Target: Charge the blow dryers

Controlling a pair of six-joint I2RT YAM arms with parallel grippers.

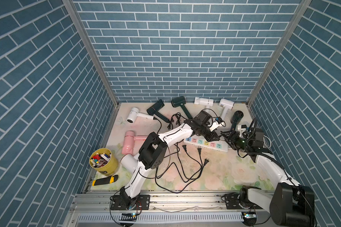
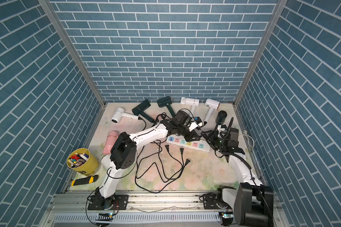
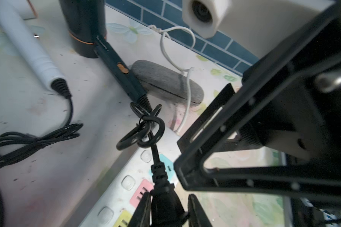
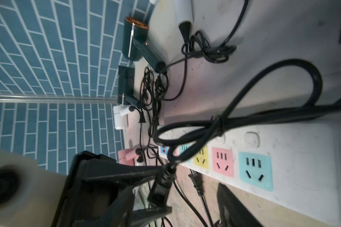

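Note:
My left gripper is shut on a black plug (image 3: 164, 202) above the power strip (image 4: 299, 158), which has coloured sockets. The plug's looped cable runs to a dark green dryer (image 3: 117, 71) in the left wrist view. My right gripper stands open just beside the held plug, over the strip's right part, its fingers apart.
More dryers line the back, including white (image 1: 225, 107) and green (image 1: 178, 101), with a pink one (image 1: 128, 141) at left. Loose cords (image 1: 178, 170) spread across the front. A yellow bucket (image 1: 109, 162) stands front left. The front right is otherwise clear.

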